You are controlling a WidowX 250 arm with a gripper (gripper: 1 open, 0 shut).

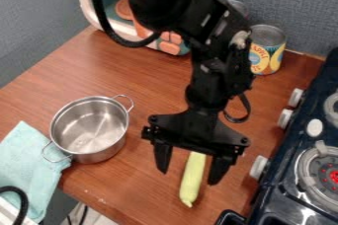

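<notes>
My black gripper (pixel 191 165) hangs open over the wooden counter, its two fingers apart on either side of the upper end of a pale yellow-green long item (pixel 192 185), likely corn or a vegetable, which lies lengthwise on the counter. The item's upper end is hidden under the gripper body. Left of the gripper stands an empty steel pot (pixel 90 128) with two handles.
A black stove (pixel 297 204) with white knobs borders the right side. A light cyan cloth (pixel 34 165) lies at the left edge. Cans (pixel 264 53) and a toy microwave (pixel 103 17) stand at the back.
</notes>
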